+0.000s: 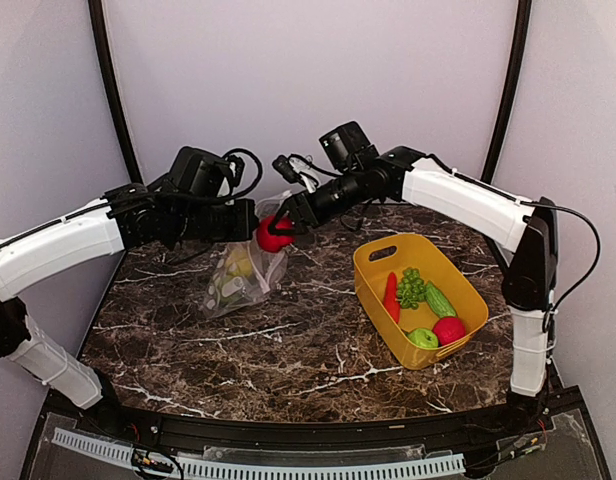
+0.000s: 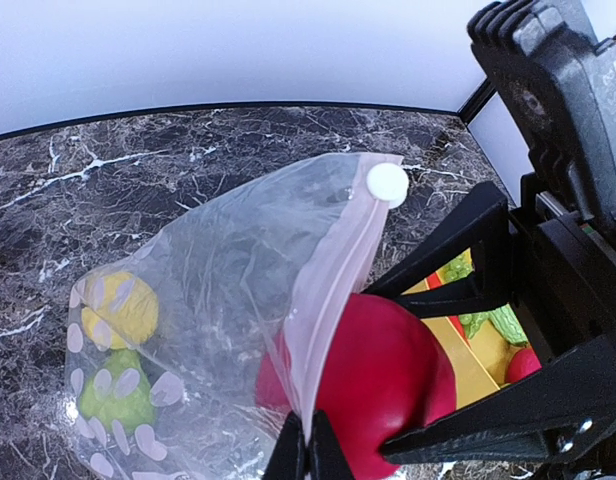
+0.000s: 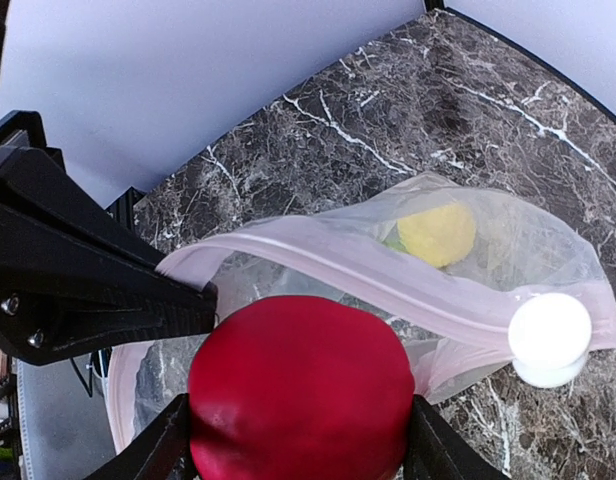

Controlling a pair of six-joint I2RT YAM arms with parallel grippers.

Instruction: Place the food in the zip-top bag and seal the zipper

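Observation:
The clear zip bag (image 1: 238,280) stands on the left-centre of the table, with yellow (image 2: 122,305) and green (image 2: 116,398) food inside. My left gripper is shut on the bag's rim (image 2: 323,305). My right gripper holds a red fruit (image 2: 378,380) at the bag's mouth, partly behind the plastic in the left wrist view. In the right wrist view the fruit fills the space between the fingers, below the pink zipper strip, whose white slider tab (image 3: 548,330) is at the right.
A yellow bin (image 1: 373,300) at the right holds a red pepper, grapes, a cucumber, a green apple and another red item. The front middle of the table is clear; walls stand behind and at the sides.

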